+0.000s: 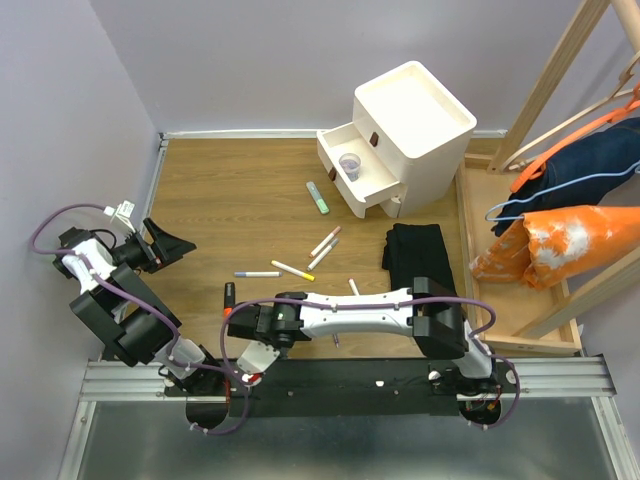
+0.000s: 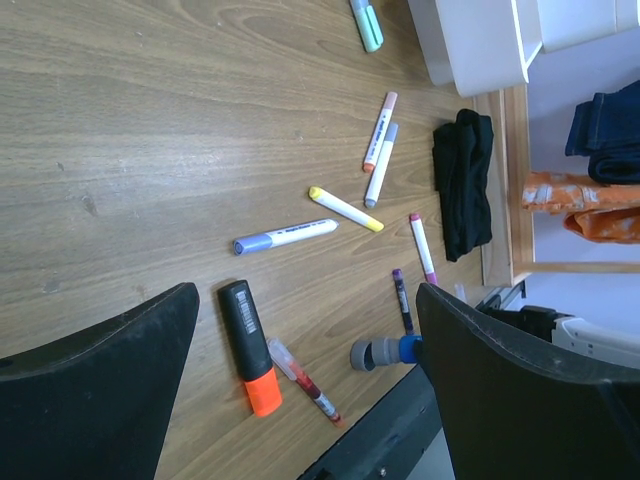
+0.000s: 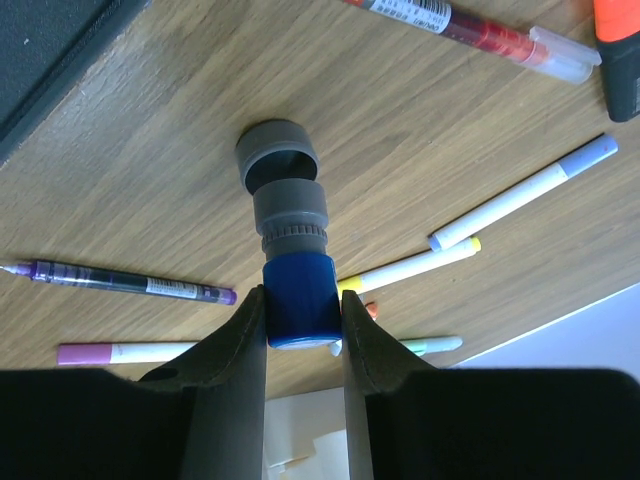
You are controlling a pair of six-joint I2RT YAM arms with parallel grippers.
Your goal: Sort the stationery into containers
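Note:
My right gripper is shut on a blue tube [image 3: 302, 290] with a ridged grey neck, like a glue stick. A hollow grey ring [image 3: 278, 153] sits right at its far end; I cannot tell if they are joined. Beside them in the left wrist view lie a red pen [image 2: 305, 380] and an orange-black marker [image 2: 248, 345]. Blue [image 2: 285, 236], yellow [image 2: 346, 209], pink [image 2: 423, 247] and purple [image 2: 402, 302] pens are spread around. My left gripper [image 1: 180, 245] stands open at the table's left, nothing between its fingers. An open white drawer [image 1: 368, 188] holds a clear cup [image 1: 350, 165].
A white cabinet [image 1: 420, 130] stands at the back right, with a green marker [image 1: 318, 197] left of it. Folded dark cloth [image 1: 418, 260] lies on the right, by a wooden rack [image 1: 545, 300] with hung clothes. The table's back left is bare.

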